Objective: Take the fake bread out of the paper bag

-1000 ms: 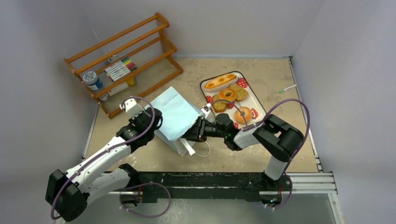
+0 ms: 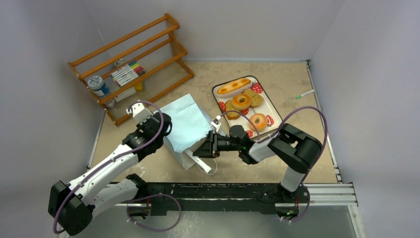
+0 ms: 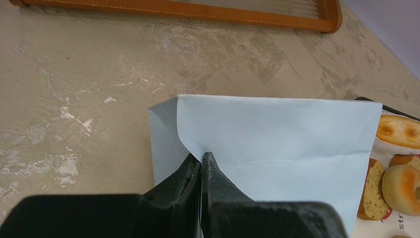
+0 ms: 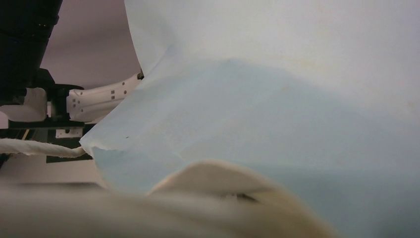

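Observation:
The pale blue paper bag (image 2: 183,116) lies tilted at centre, its bread, if any, hidden inside. My left gripper is shut at the bag's upper edge, the paper fold running down to its fingertips. My right gripper (image 2: 203,151) is low at the bag's right lower end, by a white strip and cord handle. In the right wrist view the blue paper (image 4: 277,124) fills most of the frame, with a blurred pale shape below; whether anything is between those fingers cannot be seen.
A tray (image 2: 272,108) of fake breads stands right of the bag. A wooden rack (image 2: 166,94) with jars and markers is at back left. A small green-tipped item (image 2: 304,94) lies at the right edge.
My right gripper has moved toward the near side; the white strip and cord at the bag's lower end shifted with it. The left arm has not visibly moved.

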